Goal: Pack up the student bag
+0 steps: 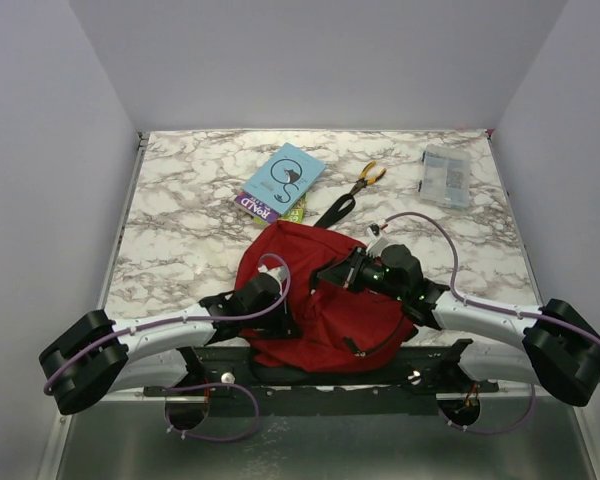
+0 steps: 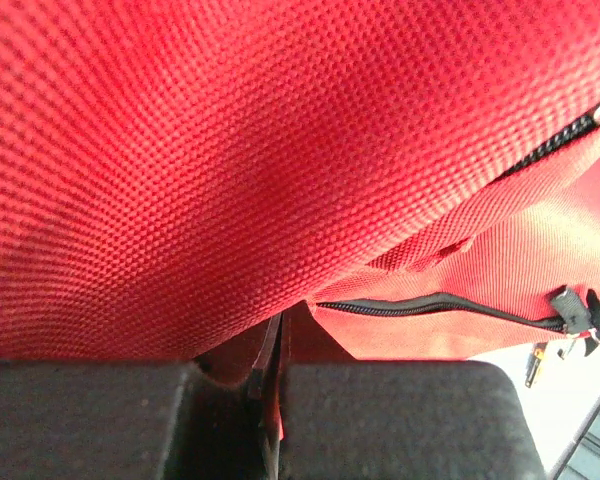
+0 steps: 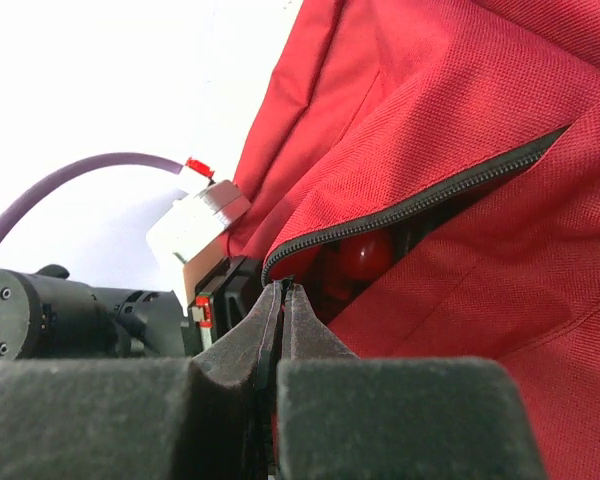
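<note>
The red bag (image 1: 355, 335) lies at the front middle of the table, with a black zipper (image 3: 410, 205) along its opening. My right gripper is shut at the end of this opening, with the zipper's pull tab pinched at its fingertips. Inside the gap shows a glossy dark red round thing (image 3: 365, 255). My left gripper is shut against the bag's red fabric (image 2: 230, 180), under a bulging fold, and nothing shows between its fingers. In the top view its tips are dark against the bag's left part.
Behind the bag lie a blue book (image 1: 285, 178) on a purple one (image 1: 257, 207), and yellow-handled pliers (image 1: 364, 180). A clear plastic case (image 1: 445, 176) is at the back right. The table's left and right sides are otherwise bare.
</note>
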